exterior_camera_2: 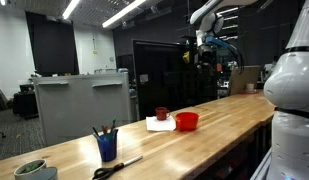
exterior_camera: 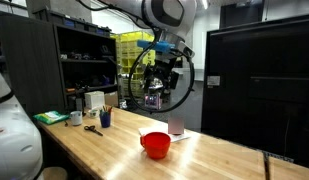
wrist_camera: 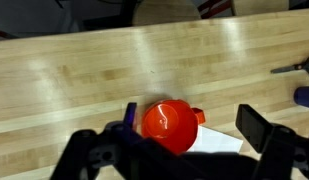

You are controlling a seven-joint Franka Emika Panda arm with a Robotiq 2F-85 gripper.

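A red bowl with a small handle (exterior_camera: pixel 156 145) stands on the wooden table; it also shows as a red round opening (wrist_camera: pixel 169 125) in the wrist view. My gripper (exterior_camera: pixel 159 86) hangs well above the table, over the bowl's area and not touching it. In the wrist view its dark fingers (wrist_camera: pixel 259 130) are spread wide, with nothing held between them. Behind the bowl, a dark red mug (exterior_camera_2: pixel 162 113) stands near a white sheet of paper (exterior_camera_2: pixel 160 125).
A blue cup of pens (exterior_camera_2: pixel 107 150) and black-handled scissors (exterior_camera_2: pixel 118 168) lie off to one side. Further along are a white mug (exterior_camera: pixel 76 117), a green packet and a white box. The table's right half (exterior_camera: pixel 224 160) is mostly bare.
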